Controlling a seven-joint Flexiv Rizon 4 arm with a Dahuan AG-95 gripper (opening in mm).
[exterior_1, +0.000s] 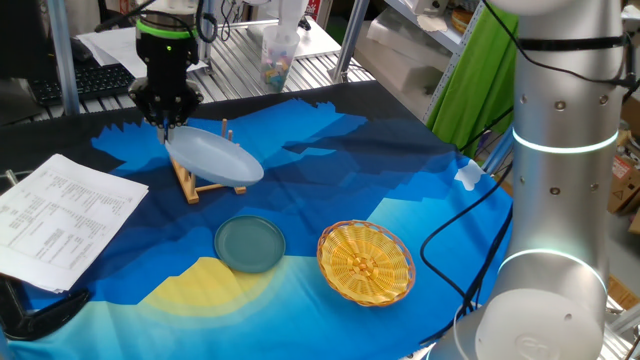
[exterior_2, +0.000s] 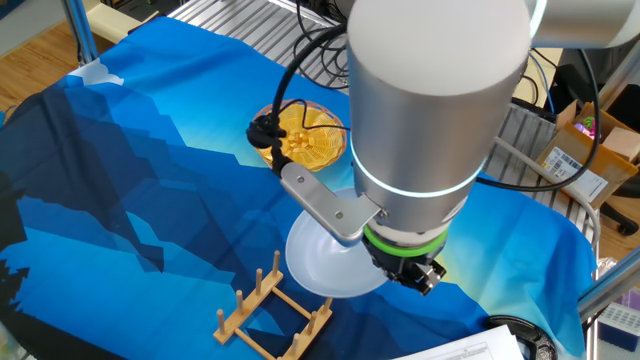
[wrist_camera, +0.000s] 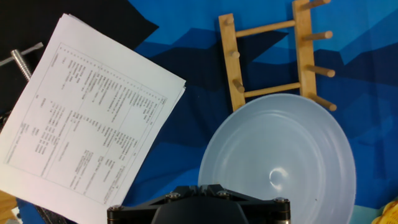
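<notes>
A pale blue-grey plate (exterior_1: 214, 156) hangs tilted in the air, its left edge pinched by my gripper (exterior_1: 168, 128), which is shut on that rim. In the wrist view the plate (wrist_camera: 280, 162) fills the lower right, with the gripper at its near edge. Behind and below it in exterior view 1 stands a wooden dish rack (exterior_1: 190, 186), partly covered by the plate. The wrist view shows the pegs of the rack (wrist_camera: 305, 50) just beyond the plate's far rim. A dark green plate (exterior_1: 250, 244) lies flat on the cloth.
A yellow woven basket (exterior_1: 366, 263) sits right of the green plate. Printed sheets (exterior_1: 66, 222) cover the left side, with a black clamp (exterior_1: 30, 315) by them. Open cloth (exterior_1: 330, 190) lies between the rack and the basket.
</notes>
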